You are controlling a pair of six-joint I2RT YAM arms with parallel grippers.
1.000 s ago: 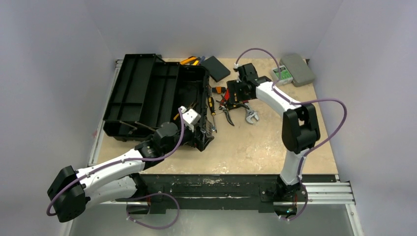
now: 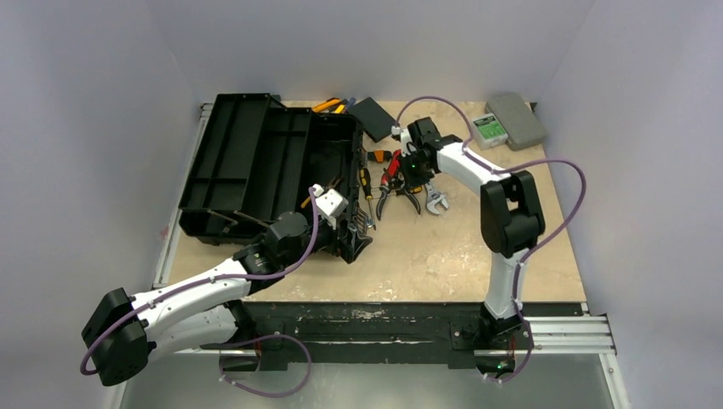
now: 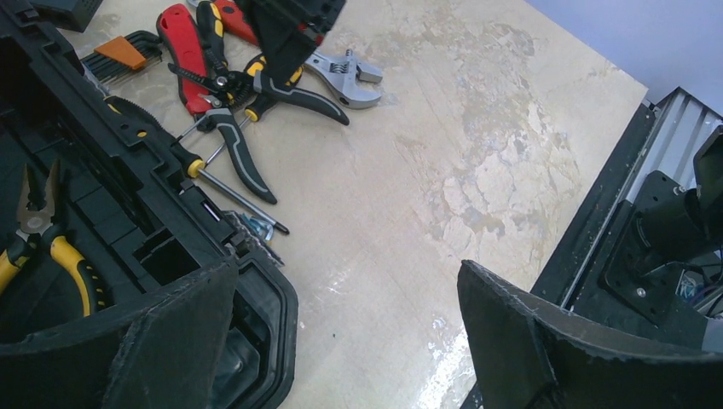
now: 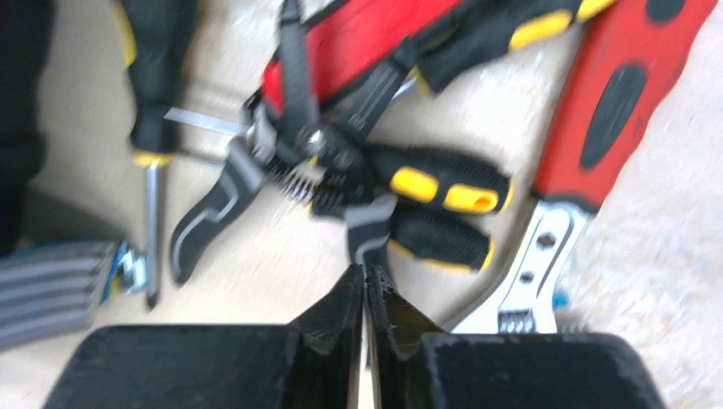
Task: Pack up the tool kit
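Note:
The black tool box (image 2: 281, 153) stands on the left of the table, with yellow-black pliers (image 3: 64, 247) inside. Beside its right wall lie a yellow-black screwdriver (image 3: 145, 123), a red utility knife (image 3: 183, 55), spring-loaded pliers with grey-black handles (image 4: 328, 170) and a red-handled adjustable wrench (image 4: 537, 256). Over this pile my right gripper is shut, its tips by one handle of the spring-loaded pliers; nothing clearly shows between them. At the box's near right corner, my left gripper is open and empty.
A set of hex keys in an orange holder (image 3: 124, 53) lies near the box wall. At the back are a black flat case (image 2: 373, 118), a green-white box (image 2: 488, 129) and a grey case (image 2: 517, 119). The front right of the tabletop (image 2: 443, 256) is bare.
My right arm swung slightly left over the pile. The spring-loaded pliers have shifted; both their handles now show spread toward the front. My right gripper has just closed at one handle of these pliers without catching it. The left arm stays still.

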